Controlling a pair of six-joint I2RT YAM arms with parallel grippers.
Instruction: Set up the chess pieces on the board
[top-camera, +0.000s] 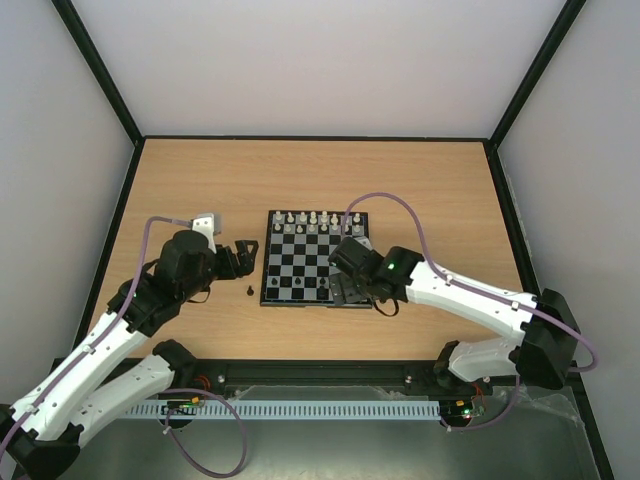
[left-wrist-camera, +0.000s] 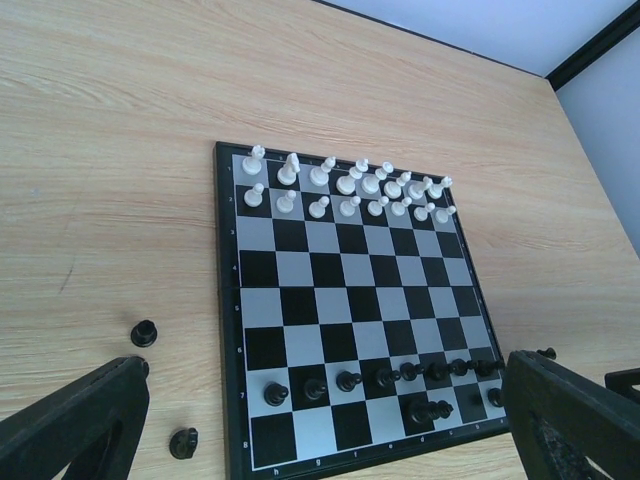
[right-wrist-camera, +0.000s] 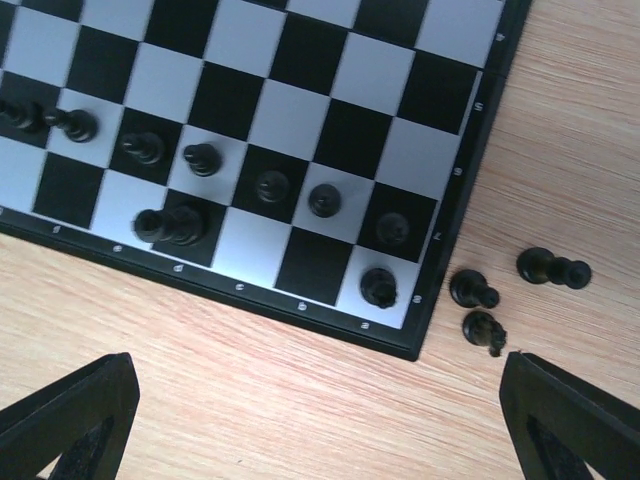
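Note:
The chessboard (top-camera: 318, 262) lies on the table with white pieces (left-wrist-camera: 347, 185) in two rows at its far side. A row of black pawns (right-wrist-camera: 202, 160) lines the near side. Behind them, a tall black piece (right-wrist-camera: 180, 226) stands upright on a dark square of the near edge row, clear of any finger. Another black piece (right-wrist-camera: 379, 288) occupies the near right corner square. My right gripper is open and empty above the board's near right part. Left of the board, my left gripper is held open, also empty.
Right of the board, three loose black pieces (right-wrist-camera: 484, 328) sit close to its corner. More loose black pieces (left-wrist-camera: 184, 442) lie on the left, one partly hidden by a left finger. The table behind the board is bare.

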